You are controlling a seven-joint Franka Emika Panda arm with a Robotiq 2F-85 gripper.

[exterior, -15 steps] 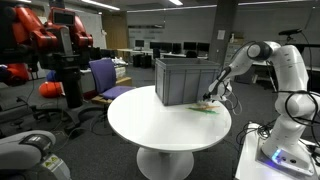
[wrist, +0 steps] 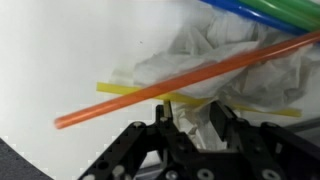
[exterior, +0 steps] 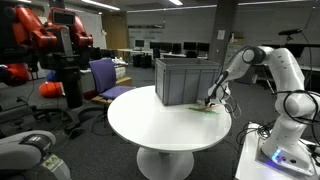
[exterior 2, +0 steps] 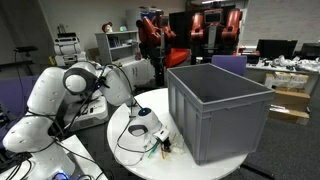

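Observation:
In the wrist view my gripper has its fingers apart, low over crumpled whitish, see-through tissue or plastic (wrist: pixel 205 55). Some of that material shows in the gap; no firm hold on it can be seen. An orange stick (wrist: pixel 150 92) crosses the view on a slant, above a thinner yellow stick (wrist: pixel 130 90). Blue (wrist: pixel 250 14) and green sticks (wrist: pixel 290 10) lie at the top right. From outside, my gripper (exterior 2: pixel 167 146) is close to the white round table (exterior 2: pixel 190 170), beside the grey bin (exterior 2: pixel 212 128).
The tall open grey bin (exterior: pixel 183 82) stands on the table right by the gripper, its walls rising above it. A green item (exterior: pixel 203 109) lies near the table's edge. The table's left and front parts (exterior: pixel 145 125) are bare.
Over the last second the arm has come down a little, bringing the gripper nearer the tabletop by the bin. The bin and table stay where they were.

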